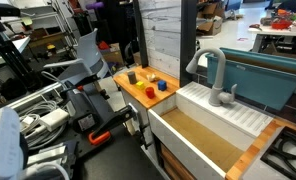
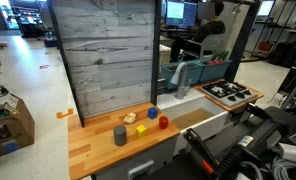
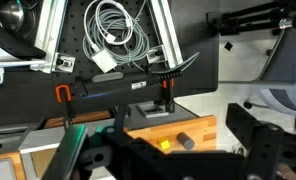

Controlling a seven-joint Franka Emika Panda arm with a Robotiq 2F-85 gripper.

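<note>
My gripper shows as two dark, blurred finger shapes low in the wrist view. They stand wide apart and look open, with no object visibly gripped. Beyond them is the wooden counter, holding a grey cylinder (image 3: 186,141) and a yellow block (image 3: 165,145). From exterior view 2, a grey cylinder (image 2: 120,135), a yellow block (image 2: 141,129), a red round piece (image 2: 163,122) and a blue block (image 2: 152,113) sit on the counter's left part, apart from one another. Exterior view 1 has the blue block (image 1: 162,85) near the grey wood wall.
A grey faucet (image 1: 217,76) rises behind the white sink basin (image 1: 173,128), whose floor is bare. A stove top (image 1: 286,151) lies right of it. Coiled cable (image 3: 128,45) and dark clamps with red parts (image 1: 102,135) occupy the black table before the counter.
</note>
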